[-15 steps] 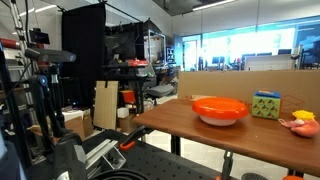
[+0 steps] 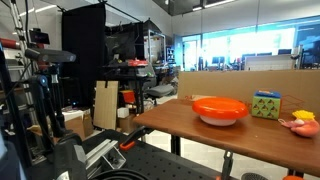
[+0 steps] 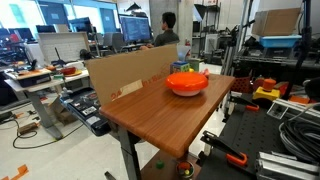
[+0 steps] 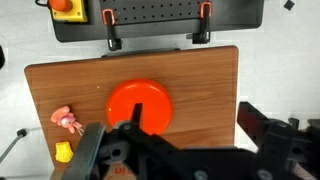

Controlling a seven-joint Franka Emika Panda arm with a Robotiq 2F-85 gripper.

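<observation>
A wide red bowl or lid (image 2: 220,105) sits on a white base on the wooden table; in the wrist view the red disc (image 4: 139,106) shows from above. To its right in exterior view 1 are a green box with a blue top (image 2: 266,104) and a pink soft toy (image 2: 300,127). The toy (image 4: 66,120) lies left of the disc in the wrist view, with a yellow block (image 4: 64,152) below it. My gripper hangs above the table, its dark fingers spread apart and nothing visible between them.
The wooden table (image 3: 150,115) has bare room at its near end in exterior view 2. A tan panel (image 2: 200,85) stands along its far side. A black frame (image 4: 160,18) runs alongside the table, and a person (image 3: 165,30) is in the background.
</observation>
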